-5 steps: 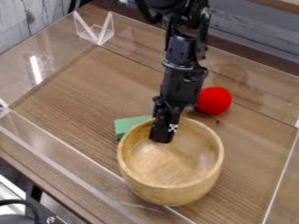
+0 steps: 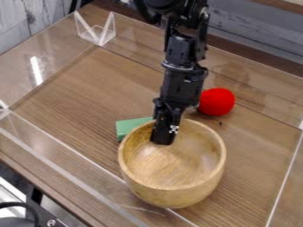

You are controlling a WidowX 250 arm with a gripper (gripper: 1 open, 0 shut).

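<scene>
A wide wooden bowl [image 2: 172, 177] sits near the front centre of the table. The black gripper [image 2: 164, 133] reaches down onto the bowl's back rim, its fingertips at the rim. It looks shut on that rim, though the dark fingers partly hide the contact. A green block [image 2: 130, 128] lies just left of the bowl's back edge, partly hidden by it. A red toy vegetable [image 2: 217, 102] rests behind the bowl to the right of the arm.
The wooden table [image 2: 66, 115] is mostly clear on the left and at the back. A clear plastic object [image 2: 97, 27] stands at the back left edge. Dark cables lie at the bottom left corner.
</scene>
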